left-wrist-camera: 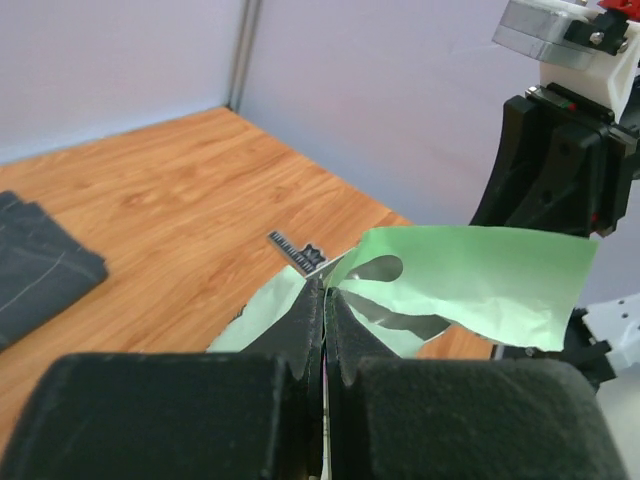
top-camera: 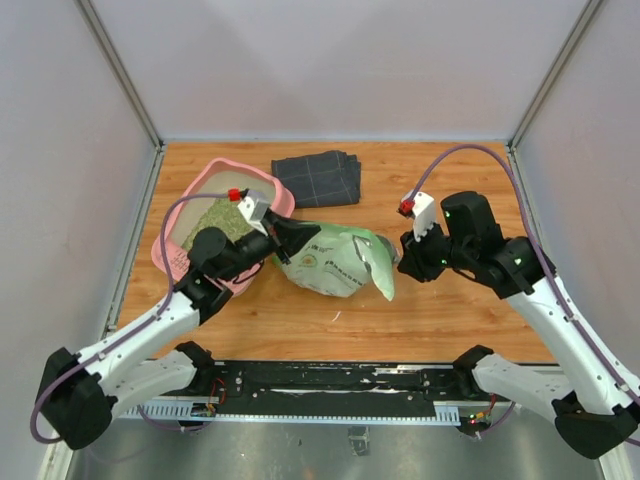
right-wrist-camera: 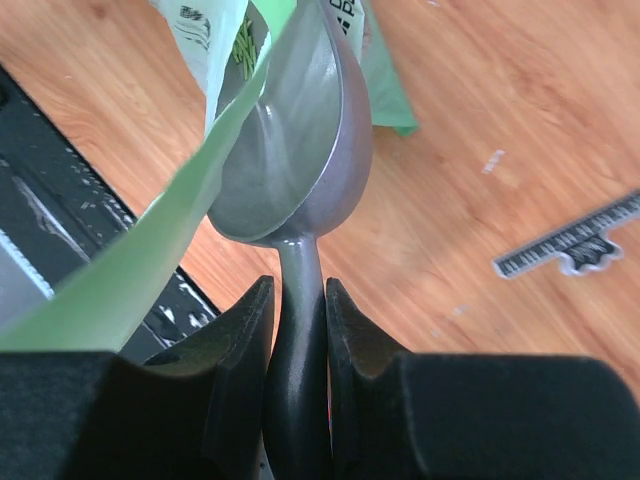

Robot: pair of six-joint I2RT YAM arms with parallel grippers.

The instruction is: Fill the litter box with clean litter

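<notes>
A pale green litter bag (top-camera: 335, 265) lies on the table's middle, its mouth toward the right. My left gripper is shut on the bag's thin upper edge. The right gripper is shut on the dark handle of a grey scoop (right-wrist-camera: 345, 190). The scoop's bowl is at the bag's mouth, with a green flap across its near side. Its visible inside looks empty, though part is hidden; green pellets (right-wrist-camera: 243, 50) show inside the bag behind it. The pink litter box (top-camera: 284, 200) stands at the left, with green litter (top-camera: 232, 215) inside, partly covered by my left arm.
A folded dark cloth (top-camera: 320, 178) lies behind the bag, right of the box. A small black strip (right-wrist-camera: 570, 240) is on the table by the scoop. Bare wood (top-camera: 460, 325) is free at the front right. Walls enclose the back and sides.
</notes>
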